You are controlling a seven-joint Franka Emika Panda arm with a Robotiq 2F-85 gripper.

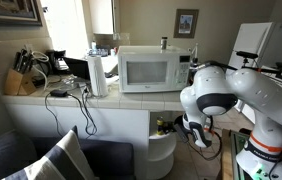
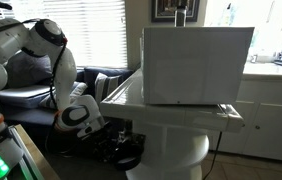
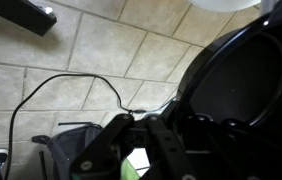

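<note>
A round black pan [image 3: 243, 75] fills the right side of the wrist view, its near edge at my fingers. My gripper is shut on that edge; the exact contact is dark and hard to make out. In exterior view 2 the pan [image 2: 127, 163] hangs low below my gripper [image 2: 120, 149], in front of the white rounded shelf unit. From exterior view 1 my gripper [image 1: 198, 138] is low, to the right of the shelves, and the pan is hard to tell from the dark arm parts.
White rounded shelves [image 1: 162, 166] stand under the counter, with a small bottle [image 1: 161, 127] on the upper one. A microwave [image 1: 153, 70] sits above. A black cable [image 3: 69, 75] crosses the tiled floor [image 3: 101, 45]. A dark sofa [image 1: 101, 158] lies to the left.
</note>
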